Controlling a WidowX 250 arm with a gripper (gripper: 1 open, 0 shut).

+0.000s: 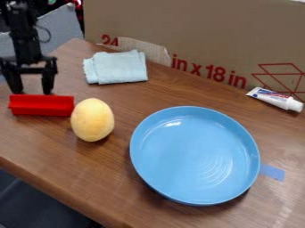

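My black gripper (30, 77) stands open at the left edge, its fingers pointing down just behind and over a red bar-shaped object (42, 107), which lies lengthwise across the view. Whether the fingertips touch it is hard to tell. A yellow oval fruit-like object (93, 119) sits to its right, and a large blue plate (194, 154) lies at the center right of the wooden table.
A folded pale cloth (114, 68) lies at the back left. A toothpaste tube (274, 98) lies at the back right, before a cardboard box (202, 36). The table's middle, behind the plate, is clear.
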